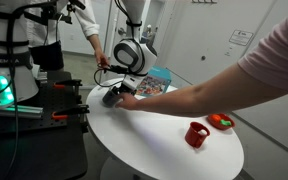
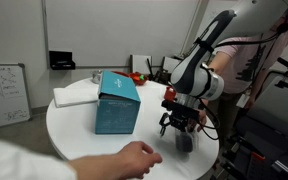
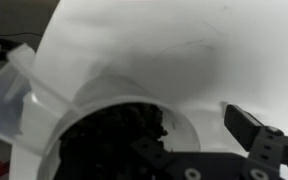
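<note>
My gripper (image 1: 120, 88) is low over the white round table, its fingers apart. Close beneath it stands a cup (image 1: 111, 97), greyish from outside. In the wrist view the same pale cup (image 3: 181, 118) has a wide mouth, dark loose stuff inside and a clear part jutting out at its upper left. One finger (image 3: 156, 155) overlaps the cup's mouth, while the other finger (image 3: 249, 127) is outside over the white table. The near rim runs between them; contact cannot be told. A person's hand (image 1: 130, 101) appears beside the cup in exterior view 1.
A teal box (image 2: 118, 104) stands on the table (image 2: 84, 145). Farther along are a red mug (image 1: 197, 135) and a red bowl (image 1: 221, 122) with colourful items. The person's forearm (image 1: 199, 93) crosses above the table. Another person stands at the far left.
</note>
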